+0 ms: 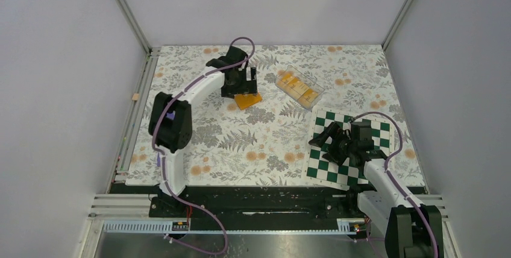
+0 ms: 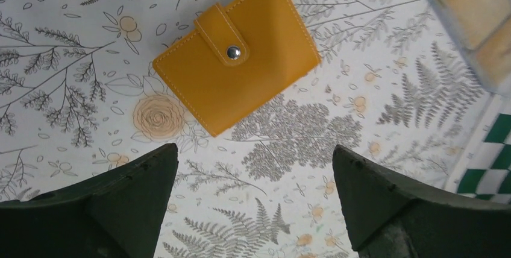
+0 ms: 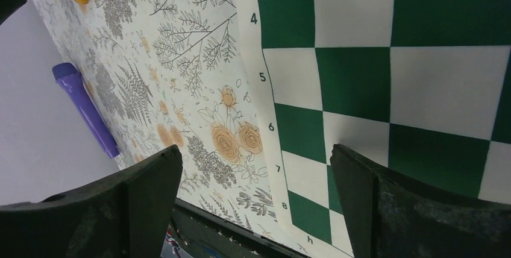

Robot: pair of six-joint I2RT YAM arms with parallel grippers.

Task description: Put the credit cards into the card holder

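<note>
An orange leather card holder (image 2: 265, 71) with a snap strap lies closed on the floral table; in the top view it shows (image 1: 247, 101) just beneath my left gripper (image 1: 247, 79). The open left gripper has only the table between its fingertips. A clear plastic tray (image 1: 299, 87) with orange and beige pieces inside, possibly cards, lies to the right of the holder. My right gripper (image 1: 319, 146) stands open low over the checkered board, nothing between its fingers.
A green-and-white checkerboard (image 1: 322, 172) covers the right front. A purple cylindrical object (image 3: 87, 107) lies at the left, partly behind my left arm. The middle front is clear.
</note>
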